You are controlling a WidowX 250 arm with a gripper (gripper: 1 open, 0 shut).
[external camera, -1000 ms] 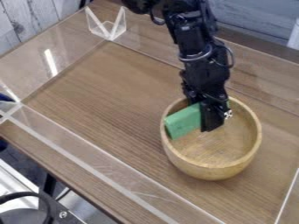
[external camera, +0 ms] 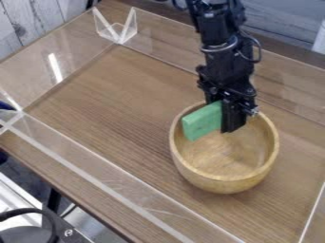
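The black robot arm reaches down from the top of the view, and its gripper is shut on a green block over the left rim of a round wooden bowl. The block is held tilted at the bowl's upper left, partly inside its outline. The fingertips are hard to make out against the dark arm.
The wooden table is mostly clear to the left of the bowl. A small clear-edged shape stands at the top left. A dark curved object sits at the bottom left corner.
The gripper and green block have risen slightly and moved up from deeper in the bowl toward its upper rim. The block stays held.
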